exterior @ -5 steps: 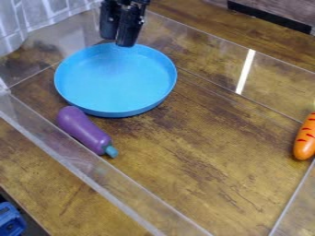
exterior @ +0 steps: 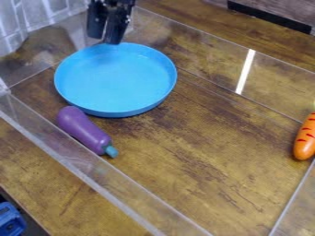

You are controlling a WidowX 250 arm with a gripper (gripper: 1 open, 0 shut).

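Observation:
The dark gripper [exterior: 106, 28] hangs at the top centre-left, above the far edge of a round blue plate [exterior: 116, 80]; whether its fingers are open or shut is not clear. A purple toy eggplant [exterior: 84, 131] with a teal tip lies left of centre, just in front of the plate. An orange carrot or hot-dog-like toy [exterior: 304, 138] with dark marks lies at the right edge.
Clear low walls [exterior: 147, 205] border the wooden surface [exterior: 204, 157]. White tiles [exterior: 31, 28] stand at the back left, and a blue object [exterior: 9, 221] is at the bottom left. The middle right is free.
The gripper has shifted left and slightly upward, away from the plate. The plate and both toys have stayed in place.

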